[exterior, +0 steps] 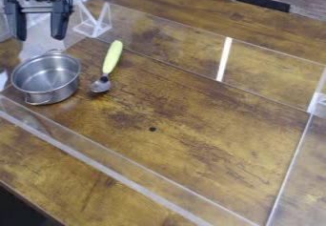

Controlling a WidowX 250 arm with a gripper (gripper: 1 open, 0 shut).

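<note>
My gripper (38, 25) is at the top left, open, above and behind a steel pot (48, 82) that sits on the wooden table. Just right of the pot lies a spoon with a pale yellow-green handle (112, 56), its metal head (101, 85) toward the front. Nothing shows between the gripper's fingers.
Clear plastic walls (235, 215) border the wooden work area (204, 125), whose middle and right are bare. A white strip (224, 60) stands out at the back right. A dark panel (249, 1) is at the far back.
</note>
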